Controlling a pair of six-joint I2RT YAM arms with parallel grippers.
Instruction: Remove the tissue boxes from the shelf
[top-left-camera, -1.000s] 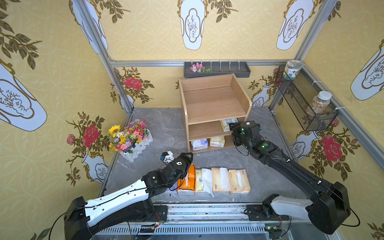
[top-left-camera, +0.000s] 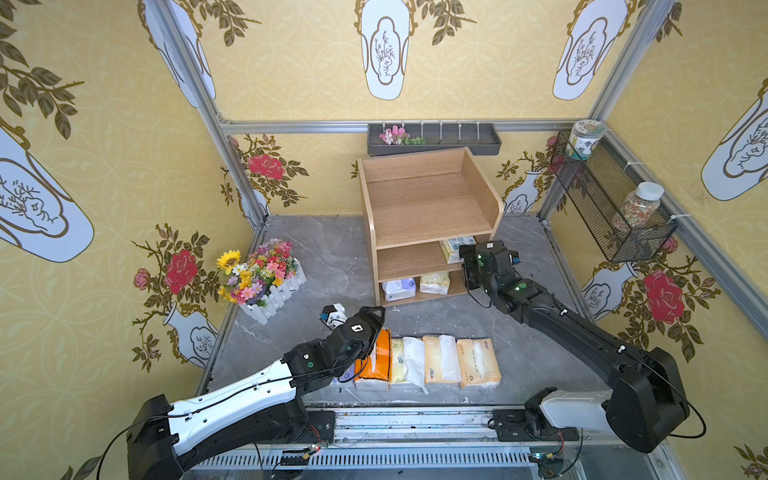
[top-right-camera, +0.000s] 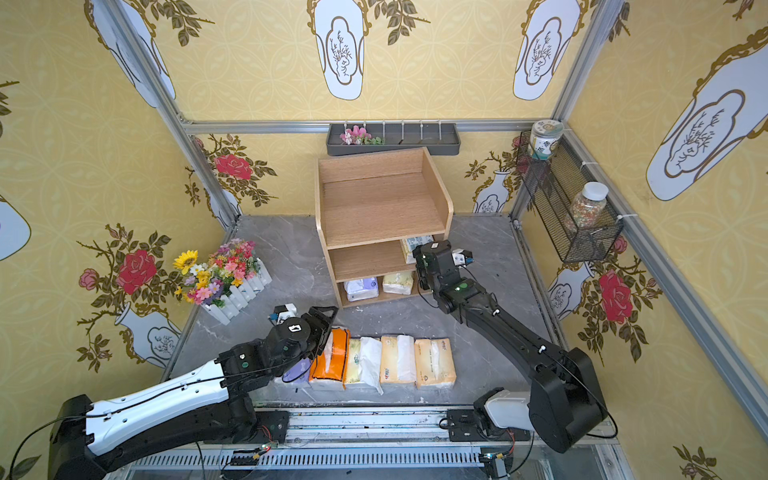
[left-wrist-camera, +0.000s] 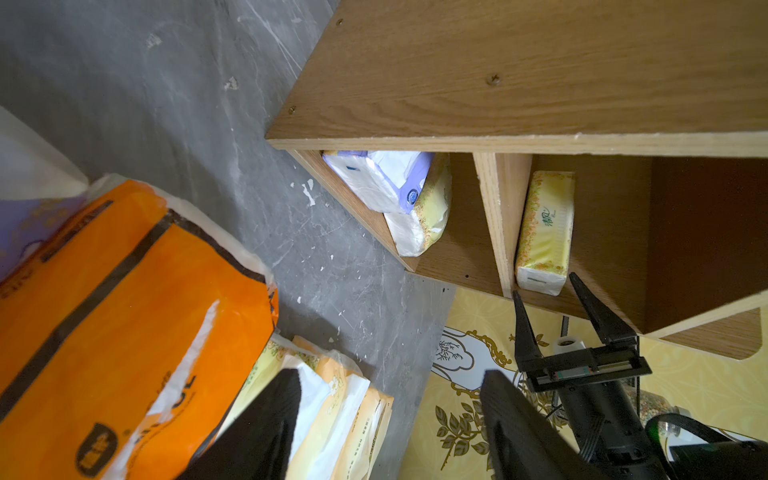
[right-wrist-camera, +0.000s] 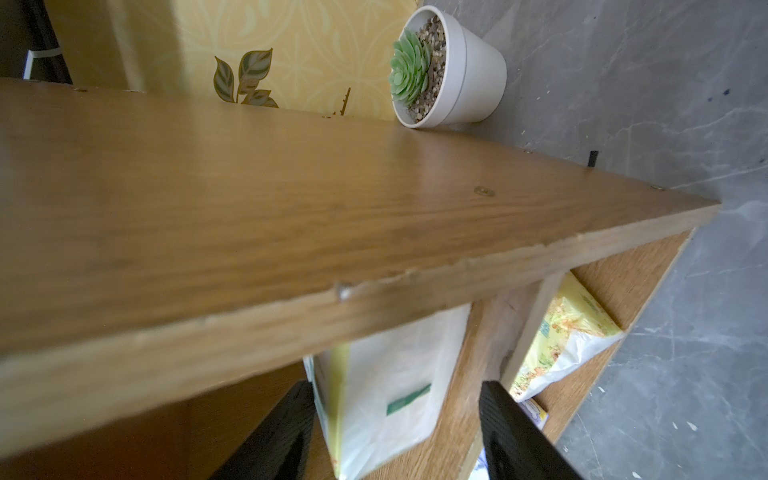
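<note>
The wooden shelf (top-left-camera: 428, 200) stands at the back. On the right of its middle level lies a yellow-and-white tissue pack (left-wrist-camera: 547, 224). Below, a purple-and-white pack (top-left-camera: 399, 289) sits beside a yellow pack (top-left-camera: 434, 282). My right gripper is open right in front of the middle pack's white end; its fingertips appear on either side of that end in the right wrist view, with no grip on it. My left gripper is open and empty over the table, close to the orange pack (left-wrist-camera: 136, 320).
A row of packs lies along the front: purple (top-right-camera: 297, 370), orange, a yellow-white one (top-right-camera: 366, 361) and two beige ones (top-right-camera: 397, 360). A flower planter (top-left-camera: 260, 280) stands left; a potted succulent (right-wrist-camera: 456, 72) stands beyond the shelf's side panel (right-wrist-camera: 400, 200).
My right arm has shifted slightly left and forward, toward the shelf opening. The left arm and the packs show no clear movement.
</note>
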